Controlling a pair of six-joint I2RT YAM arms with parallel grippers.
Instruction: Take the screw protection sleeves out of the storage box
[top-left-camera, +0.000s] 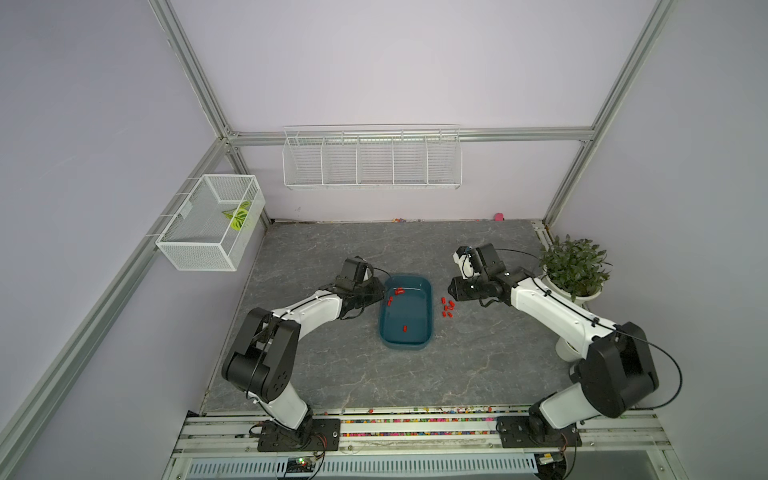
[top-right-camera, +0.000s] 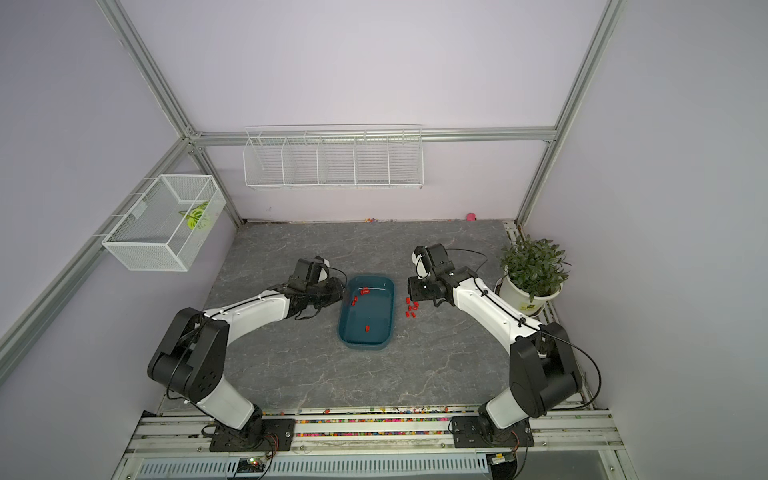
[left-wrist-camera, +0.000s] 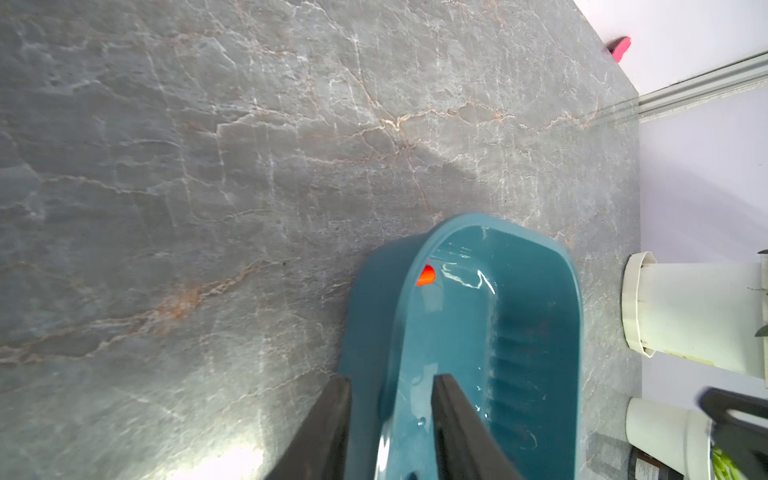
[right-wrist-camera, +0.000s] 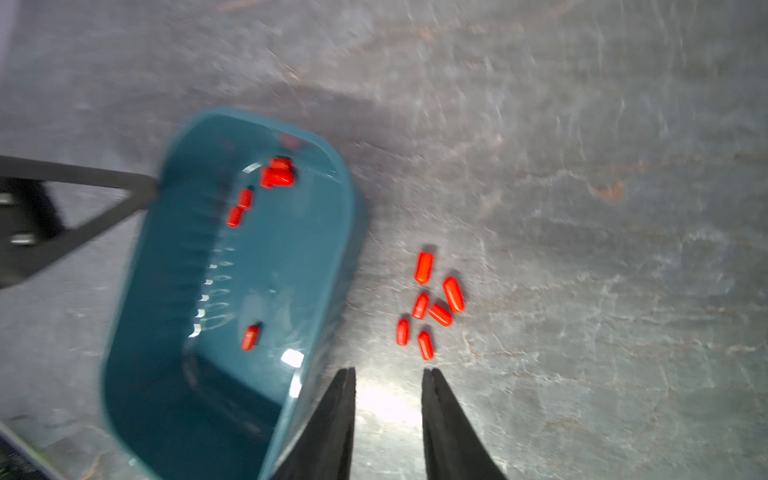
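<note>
A teal storage box (top-left-camera: 405, 342) sits mid-table with several red sleeves (right-wrist-camera: 278, 172) inside, most toward its back and a lone one (right-wrist-camera: 251, 336) apart. Several more sleeves (right-wrist-camera: 424, 267) lie on the table right of the box. My left gripper hangs at the box's left rim, its fingers apart with nothing seen held. My right gripper is open and empty above the loose sleeves at the box's right.
A potted plant (top-right-camera: 532, 268) stands at the right edge. White wire baskets (top-left-camera: 372, 160) hang on the back and left walls. The table behind and in front of the box is clear.
</note>
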